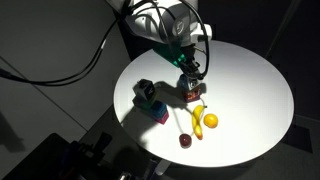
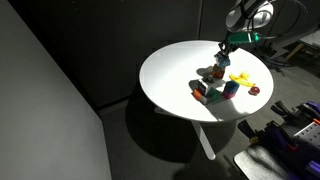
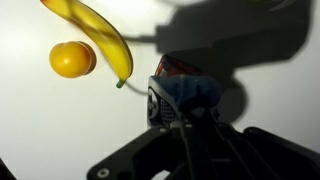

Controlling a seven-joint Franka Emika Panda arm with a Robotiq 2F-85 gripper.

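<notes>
My gripper is shut on a blue block, seen between the fingers in the wrist view and just under the gripper in exterior view 2. Directly below it is a red block with dark and white printed sides, upright on the table. The same red block shows in exterior view 2. The blue block is over or against its top; whether the two touch I cannot tell. In exterior view 1 the red block is visible, while the arm and cables partly cover the gripper.
A banana, an orange and a dark red round item lie on the white round table. Several stacked or clustered blocks stand to one side. The table's right side in exterior view 1 is bare.
</notes>
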